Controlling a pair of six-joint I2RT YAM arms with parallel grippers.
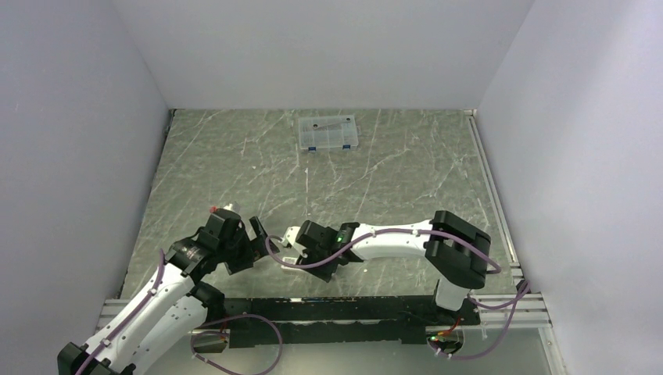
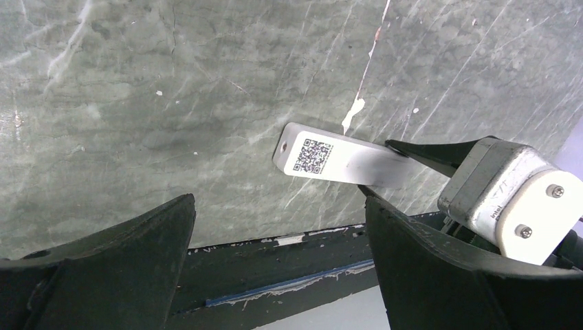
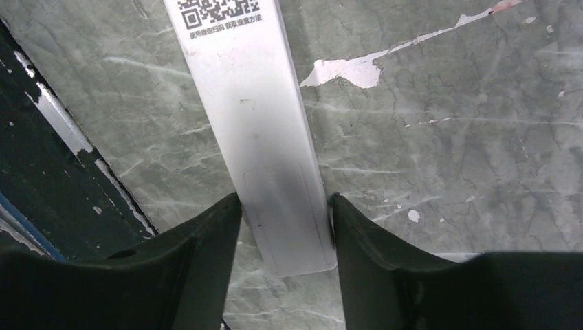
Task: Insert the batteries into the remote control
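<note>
The remote control (image 3: 258, 117) is white and lies flat on the table with its QR-code label facing up. In the right wrist view my right gripper straddles its plain end, one finger along each long edge. Those fingers are part open and very close to the sides; firm contact cannot be made out. From the left wrist view, the remote's label end (image 2: 313, 157) points towards my left gripper, which is open with nothing between its fingers. In the top view the right gripper mostly covers the remote (image 1: 289, 264). No batteries can be made out.
A clear compartment box (image 1: 328, 133) stands at the back middle of the marbled table (image 1: 234, 164). A dark rail (image 1: 336, 309) runs along the front edge, close to the remote. Wide bare table lies behind both arms.
</note>
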